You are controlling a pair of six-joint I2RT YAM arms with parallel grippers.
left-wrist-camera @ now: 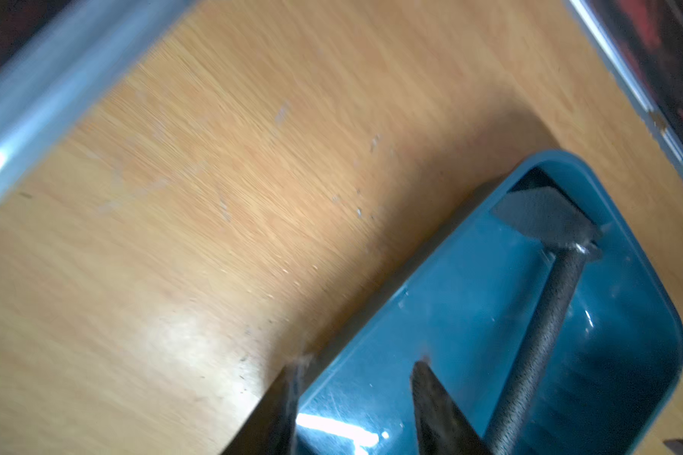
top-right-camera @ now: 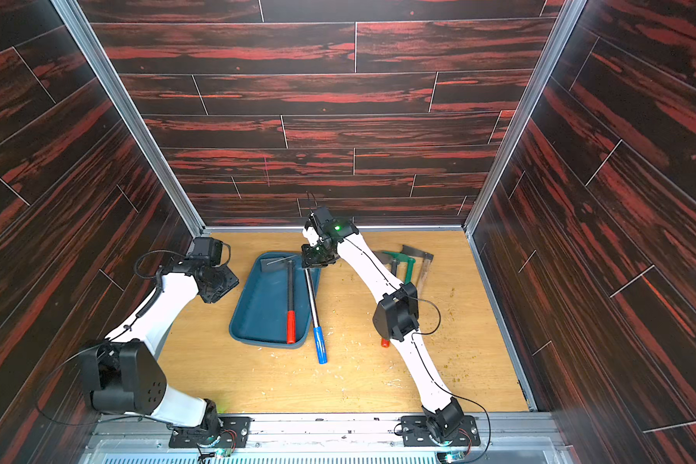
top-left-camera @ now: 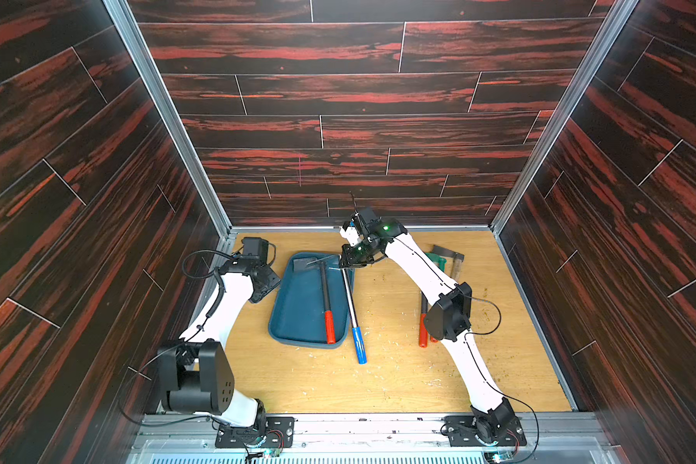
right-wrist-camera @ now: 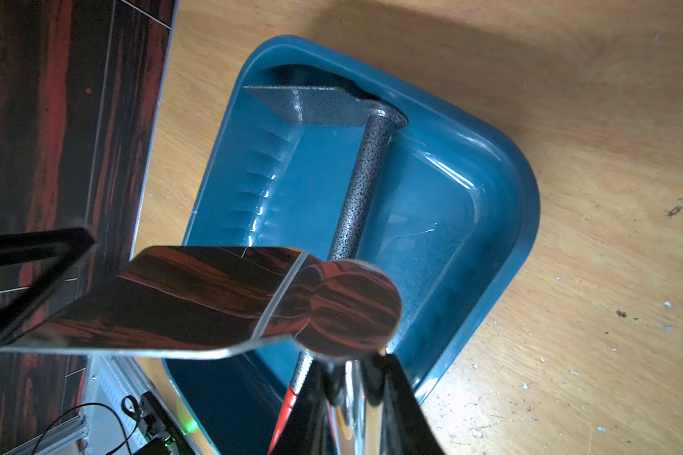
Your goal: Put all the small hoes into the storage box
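Observation:
The blue-green storage box (top-left-camera: pixel 297 309) stands left of centre. My right gripper (top-left-camera: pixel 345 261) is shut on the shaft of a silver hoe with a blue handle (top-left-camera: pixel 359 345), close under its head. That hoe slants along the box's right side, its handle end reaching past the front rim. In the right wrist view its shiny blade (right-wrist-camera: pixel 182 299) hangs over the box. A black hoe with a red handle (top-left-camera: pixel 330 327) lies inside the box. Left of the box, my left gripper has its fingers apart, empty, close to the box's left wall.
More tools lie at the right under the right arm, among them a red-handled one (top-left-camera: pixel 423 331) and one with a grey head (top-right-camera: pixel 417 252). The table's front and the patch right of the blue handle are clear.

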